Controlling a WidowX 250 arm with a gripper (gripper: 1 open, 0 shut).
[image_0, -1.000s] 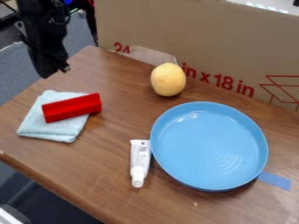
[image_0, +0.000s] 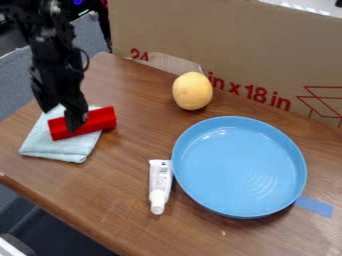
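My black gripper (image_0: 67, 115) has its fingers in the air above the cloth, hiding part of a red box-shaped object (image_0: 98, 119), which lies on that folded pale blue cloth (image_0: 54, 146) at the left of the table. The fingers look open; whether they touch the red object is hard to tell.
A blue plate (image_0: 239, 165) lies at the right, with a white tube (image_0: 159, 186) to its left. A yellow round object (image_0: 193, 91) stands at the back before a cardboard panel (image_0: 267, 60). The table's middle is clear; its edge runs along the lower left.
My gripper has come down from above and behind the red object towards the cloth. The objects on the table look unmoved.
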